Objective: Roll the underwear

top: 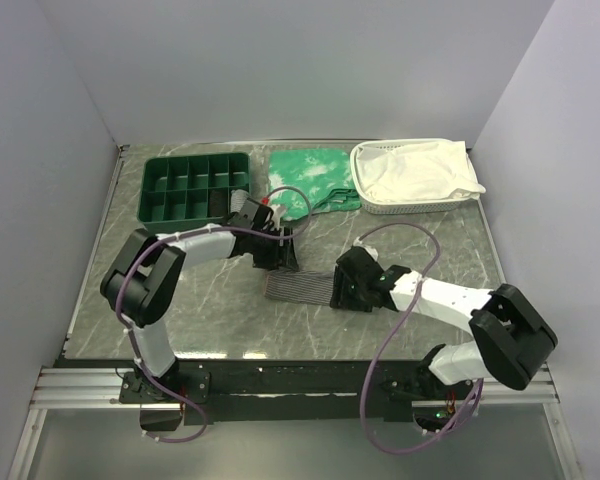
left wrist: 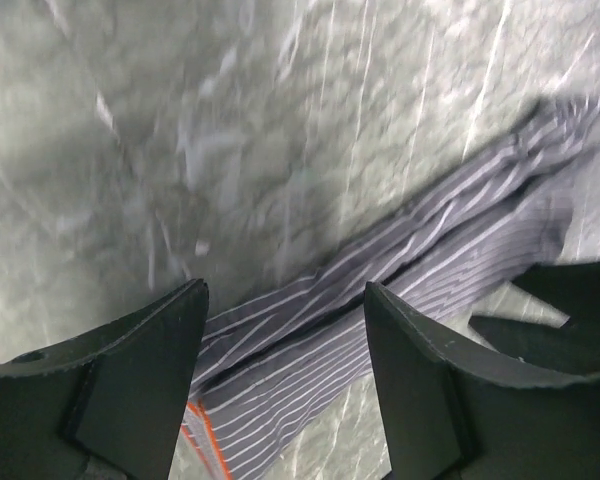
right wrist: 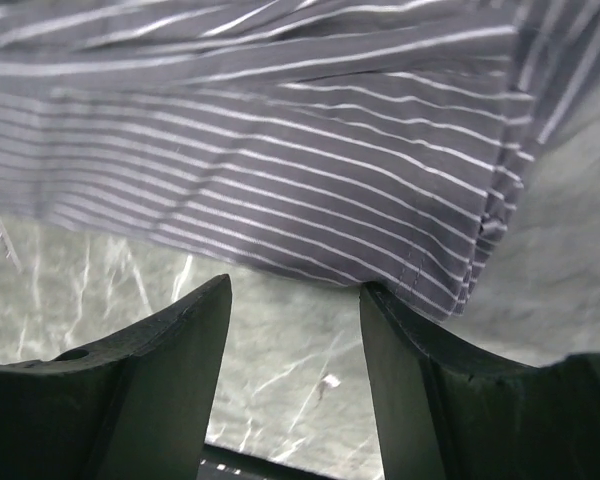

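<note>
Grey striped underwear [top: 300, 288] lies flat as a folded strip across the middle of the counter. My left gripper [top: 278, 258] is at its left end; in the left wrist view the parted fingers [left wrist: 120, 400] frame the cloth [left wrist: 280, 410], with an orange edge showing. My right gripper [top: 346, 294] is at the strip's right end. In the right wrist view its parted fingertips sit at the lower edge of the striped cloth [right wrist: 270, 180]. Both grippers are open.
A green compartment tray [top: 180, 205] is at back left, a green mat [top: 305, 170] at back centre, and a white basket with cloth [top: 415, 175] at back right. The front and sides of the counter are clear.
</note>
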